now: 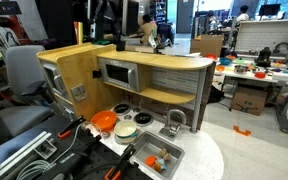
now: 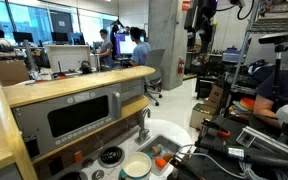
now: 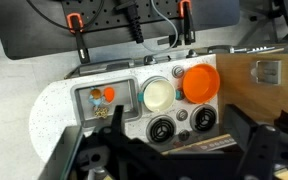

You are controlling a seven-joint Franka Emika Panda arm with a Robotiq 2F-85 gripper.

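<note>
My gripper hangs high above the toy kitchen counter, its dark fingers spread apart in the wrist view with nothing visible between them. Below lie an orange bowl (image 3: 200, 83) and a pale cream bowl with a green outside (image 3: 157, 95), side by side. In the grey sink (image 3: 87, 107) are small orange-red items (image 3: 109, 94), too small to make out. The tap (image 1: 172, 122) stands at the sink's back edge. In exterior view 2 the arm's end (image 2: 198, 20) is up at the top right, well clear of the counter.
Black stove burners (image 3: 161, 129) sit beside the bowls. A silver microwave (image 1: 121, 74) stands in the wooden shelf unit (image 1: 164, 60) behind the counter. Cables and black frame bars (image 2: 229, 160) run along the near side. Bare white counter (image 3: 52, 110) lies beyond the sink.
</note>
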